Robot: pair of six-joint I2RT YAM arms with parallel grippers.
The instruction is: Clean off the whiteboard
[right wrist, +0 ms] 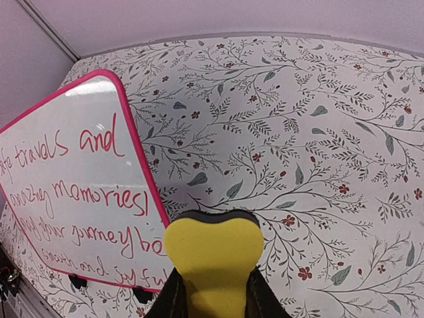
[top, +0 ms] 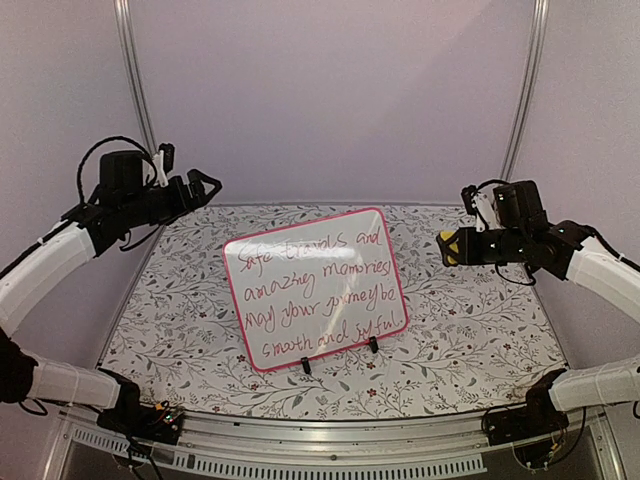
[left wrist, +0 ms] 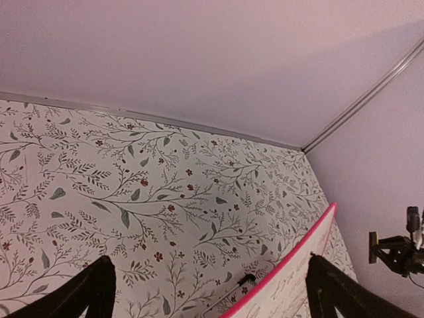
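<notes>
Tilted on the table, the pink-framed whiteboard (top: 318, 290) carries several lines of red handwriting; the top view shows all of it. The right wrist view has the whiteboard (right wrist: 86, 179) on the left side. My right gripper (top: 452, 247) is shut on a yellow eraser with a dark pad, held off the board's right side; the eraser (right wrist: 213, 248) shows large in the right wrist view. My left gripper (top: 207, 184) is open and empty, up beyond the board's far left corner. Between its fingers only table and the board's pink edge (left wrist: 285, 262) appear.
Two black clips (top: 306, 366) sit along the board's near edge. The flower-patterned table (top: 180, 320) is bare on both sides of the board. Pale walls (top: 330, 110) close off the back and sides.
</notes>
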